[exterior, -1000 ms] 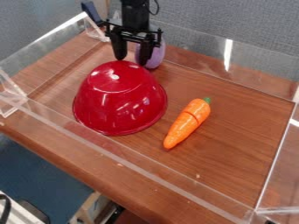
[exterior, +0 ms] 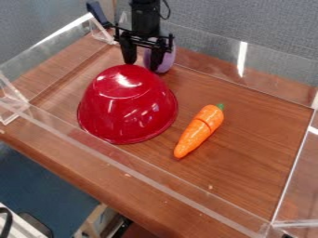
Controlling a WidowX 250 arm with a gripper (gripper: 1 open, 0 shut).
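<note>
My black gripper hangs at the top centre, above and behind an upturned red bowl on the wooden table. A purple object is beside and partly behind my fingers; whether they touch it or hold it is unclear. An orange carrot with a green tip lies on the table to the right of the bowl.
Clear low walls surround the wooden table. The table's right part is mostly bare. A grey wall stands behind, and a dark blue floor lies beyond the front-left edge.
</note>
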